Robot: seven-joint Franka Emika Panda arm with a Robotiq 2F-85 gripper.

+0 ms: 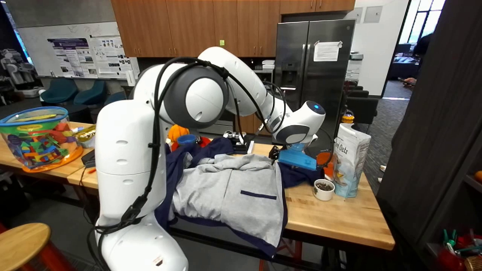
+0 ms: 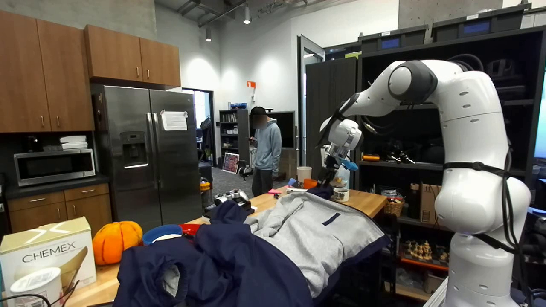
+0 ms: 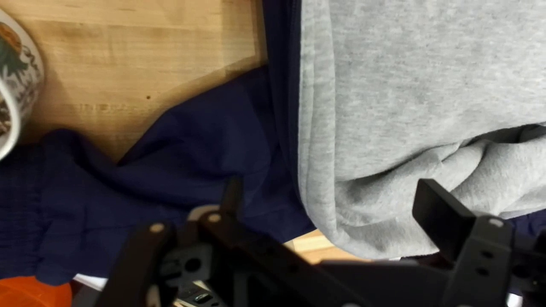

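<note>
A navy jacket with a light grey lining lies spread over the table, its lining facing up and its lower edge hanging over the front. One navy sleeve extends from under the lining toward the white mug. In the wrist view my gripper is open, one finger over the sleeve and the other over the grey lining's edge. No cloth shows gripped between the fingers. From the second exterior view, the gripper hangs low at the jacket's far end, beside the mug; whether it touches the cloth cannot be told.
The patterned white mug and an oats bag stand right of the sleeve. Orange items lie beyond it. An orange pumpkin and a Chemex box occupy the other end. Bare wood lies at the front right.
</note>
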